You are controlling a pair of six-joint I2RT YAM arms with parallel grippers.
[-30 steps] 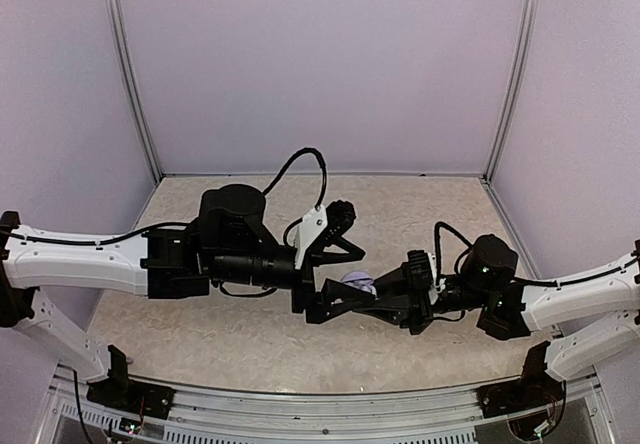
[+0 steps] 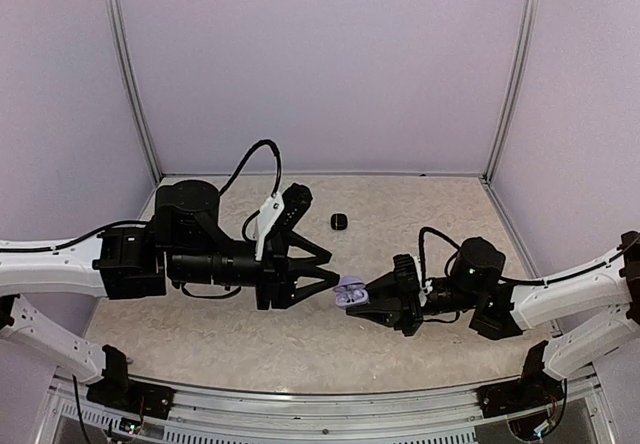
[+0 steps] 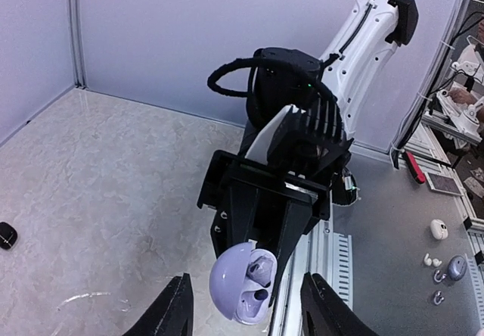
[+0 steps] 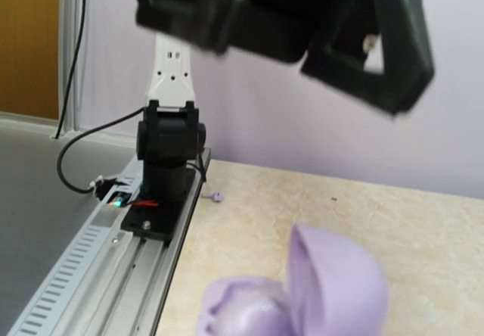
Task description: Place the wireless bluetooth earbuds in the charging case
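Note:
The lilac charging case (image 2: 350,292) (image 3: 236,279) (image 4: 336,283) is held lid-up by my right gripper (image 2: 365,304), shut on it. The lid stands open and earbud shapes show in its cavities, though their seating is unclear. Just left of the case, my left gripper (image 2: 325,272) has its fingers apart, with nothing visible held between them; in the left wrist view the case appears beyond the gap.
A small black block (image 2: 339,221) (image 3: 6,234) lies at the back of the bare worktop (image 2: 250,344). The metal rail (image 2: 325,404) runs along the front edge.
My left gripper drew back leftward from over the case. The case shifted slightly left.

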